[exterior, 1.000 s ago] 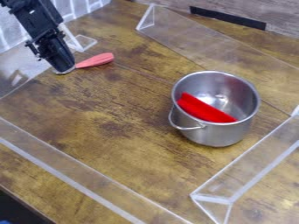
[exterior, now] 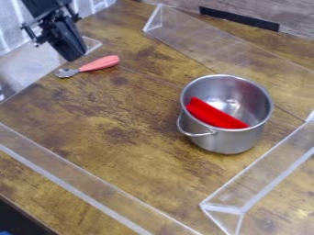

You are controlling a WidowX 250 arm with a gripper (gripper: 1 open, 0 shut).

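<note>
A black gripper [exterior: 72,48] hangs at the upper left, shut, with nothing visible between its fingers. Below and right of it, a utensil with a pink-red handle [exterior: 101,62] and a metal head [exterior: 69,72] lies on the wooden table [exterior: 135,156]. A steel pot [exterior: 225,139] stands at the right, holding a long red object [exterior: 214,114].
Clear plastic barriers edge the workspace: one at the back right [exterior: 196,46], one at the front right [exterior: 252,188], others along the left. The middle and front of the table are bare.
The gripper has risen from beside the utensil's head, which now shows more fully. The pot and utensil appear unmoved.
</note>
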